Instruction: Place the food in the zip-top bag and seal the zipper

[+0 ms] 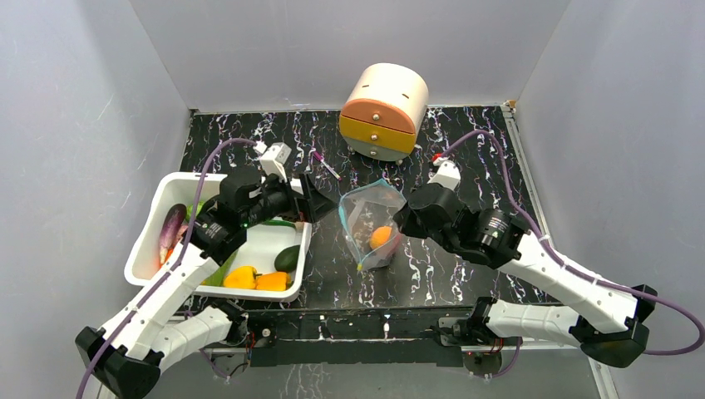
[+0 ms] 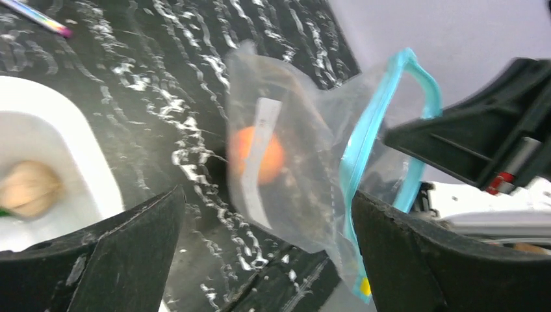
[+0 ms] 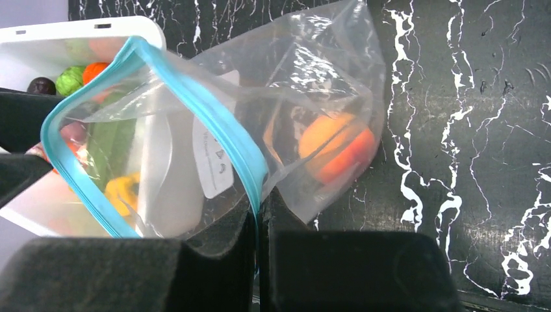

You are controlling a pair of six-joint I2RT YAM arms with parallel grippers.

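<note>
The clear zip top bag [image 1: 359, 218] with its blue zipper rim hangs over the dark table, its mouth standing open toward my left gripper. Orange and red food [image 3: 338, 143] lies low inside the bag. Shut on the bag's rim is my right gripper, the blue strip running down between its fingertips. My left gripper [image 1: 321, 198] is open near the bag's mouth, holding nothing; in the left wrist view, the bag's blue rim [image 2: 364, 143] passes close by its right finger [image 2: 399, 253]. Whether they touch, I cannot tell.
At the left stands a white bin [image 1: 137, 258] holding several vegetables, among them an eggplant [image 1: 172, 224], yellow peppers [image 1: 241, 278] and an avocado [image 1: 287, 258]. A small drawer cabinet [image 1: 384, 108] sits at the back, with a marker [image 1: 327, 166] to its left.
</note>
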